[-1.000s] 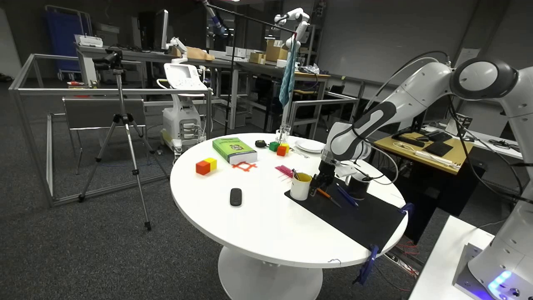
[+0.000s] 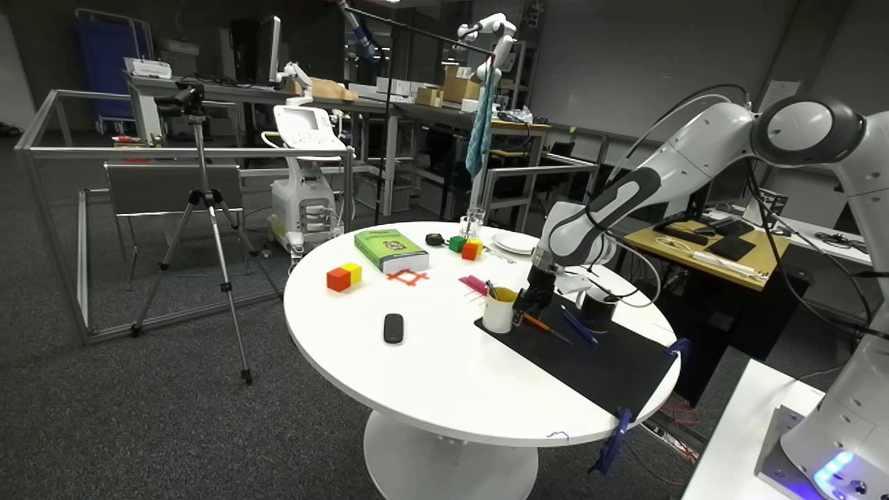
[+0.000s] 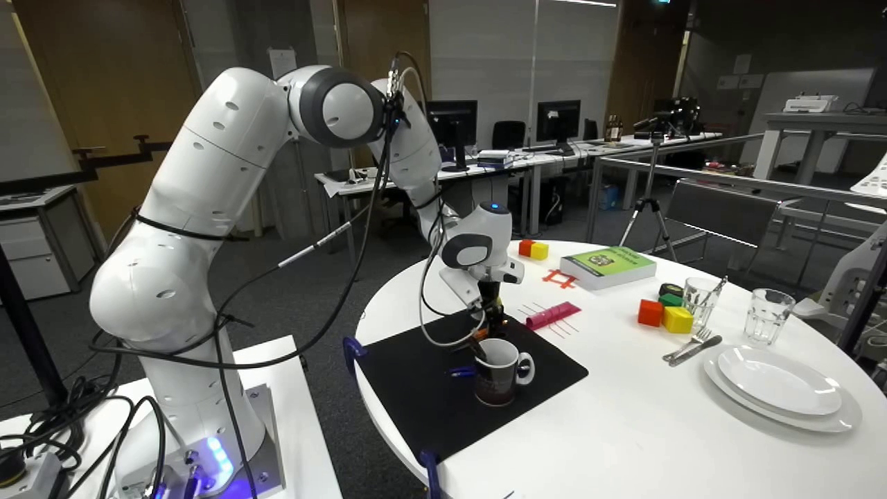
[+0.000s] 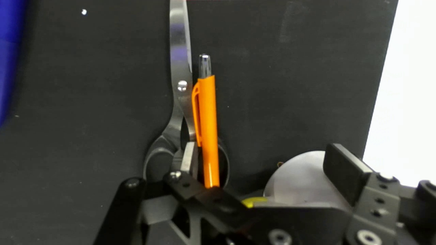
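My gripper stands open and low over the black mat, its fingers spread wide. The left fingertip [image 4: 188, 157] overlaps the scissors [image 4: 180, 77] beside an orange pen [image 4: 209, 122]; whether it touches either cannot be told. Nearer the right finger [image 4: 347, 173], part of a white cup [image 4: 302, 175] shows, the rest hidden behind the gripper. In exterior view 1, this white cup [image 2: 498, 314], yellow inside, stands upright at the mat's edge with a thin object in it, and the gripper [image 2: 525, 310] is right beside it. The orange pen [image 2: 537, 322] lies on the mat.
A blue pen [image 2: 578, 326] lies on the black mat [image 2: 612, 362]. A dark-and-white mug [image 3: 496, 374] stands there, close to the arm. Blue clamps [image 2: 617, 437] hold the mat's edges. A green book [image 2: 392, 250], colored blocks and plates [image 3: 773, 382] occupy the white table.
In exterior view 1, my gripper has shifted slightly left. The white cup has moved slightly left as well. The orange pen has shifted slightly too; the book, blocks and plates look unmoved.
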